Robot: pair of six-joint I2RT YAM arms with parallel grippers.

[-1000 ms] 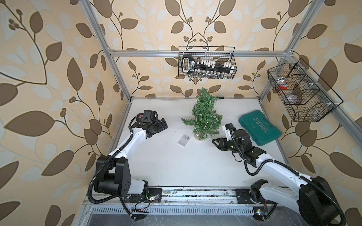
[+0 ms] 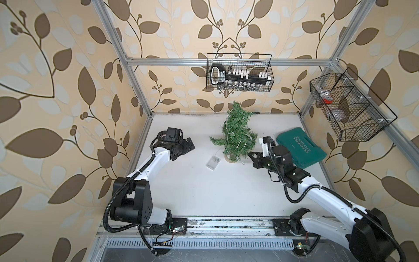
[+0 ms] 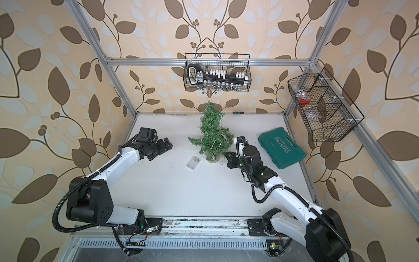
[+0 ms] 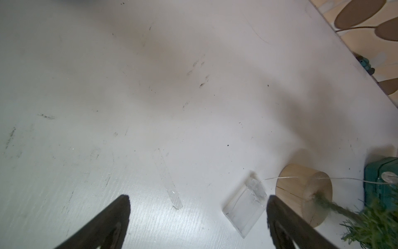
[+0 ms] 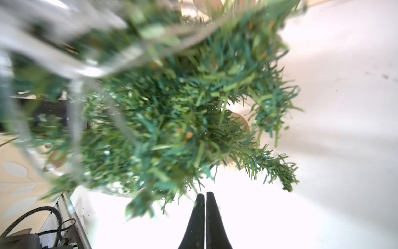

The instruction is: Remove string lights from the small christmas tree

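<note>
The small green christmas tree (image 2: 237, 131) stands upright mid-table on a round wooden base (image 4: 290, 191). Clear string lights (image 5: 89, 71) loop through its branches, blurred close to the right wrist camera. A thin wire (image 4: 352, 178) runs past the base in the left wrist view. A small clear flat case (image 2: 213, 162) lies just left of the base. My right gripper is low at the tree's right side, fingers together, with nothing visible between them. Away to the left, my left gripper hovers open and empty over bare table.
A green case (image 2: 301, 147) lies on the table to the right, behind my right arm. Wire baskets hang on the back wall (image 2: 240, 74) and at the right (image 2: 351, 107). The front and left of the table (image 2: 196, 192) are clear.
My right gripper shifted a little right and slightly up. Its fingers closed at the tree's right side but missed the string lights. The left arm and the tree's base have stayed in place.
</note>
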